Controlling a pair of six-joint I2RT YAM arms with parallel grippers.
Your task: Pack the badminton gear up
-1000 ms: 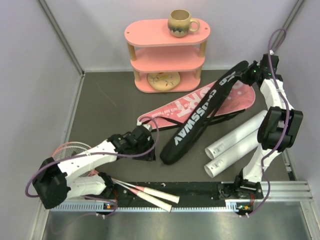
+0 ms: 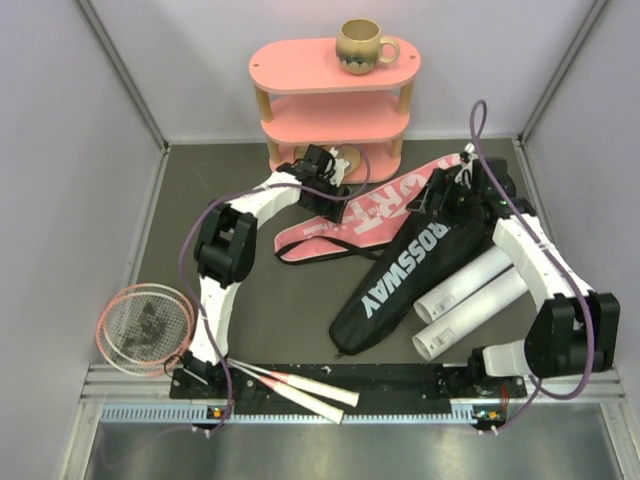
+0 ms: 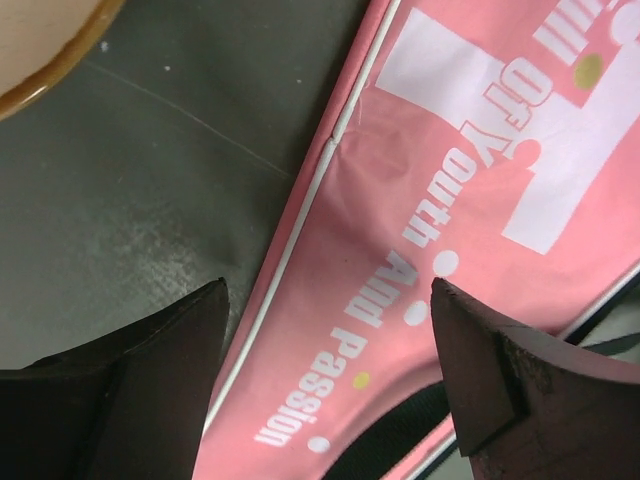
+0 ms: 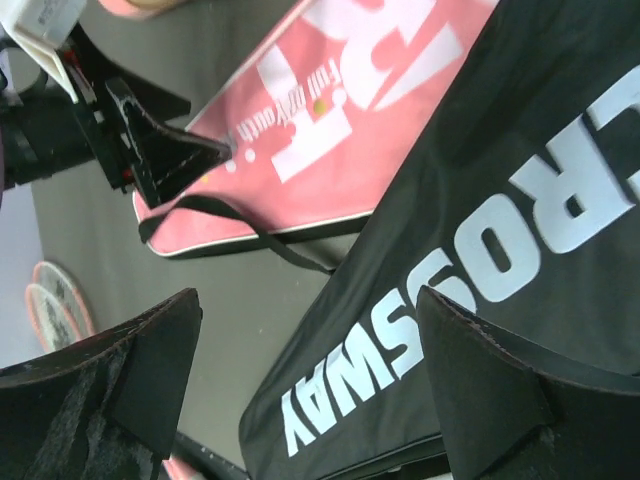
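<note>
A pink racket bag (image 2: 360, 222) with white lettering lies on the dark table, partly under the black CROSSWAY bag (image 2: 410, 265), which rests flat. Over the pink bag's middle, my left gripper (image 2: 335, 208) is part open; the left wrist view shows pink fabric (image 3: 330, 300) below, nothing between the fingers. Above the black bag's upper part hangs my right gripper (image 2: 425, 192), its fingers (image 4: 150, 380) apart and empty. Two white shuttlecock tubes (image 2: 470, 315) lie at the right. Two rackets, with strung heads (image 2: 147, 328) and handles (image 2: 308, 398), lie at the left and front.
At the back stands a pink shelf (image 2: 335, 118) with a mug (image 2: 362, 45) on top; a plate (image 2: 348, 158) on its bottom level is partly hidden by my left arm. Walls flank both sides. Bare table (image 2: 285, 315) shows left of the black bag.
The black bag has been let go and now lies flatter over the pink bag. My right gripper has moved left over it. The left gripper has gone back and right to the pink bag.
</note>
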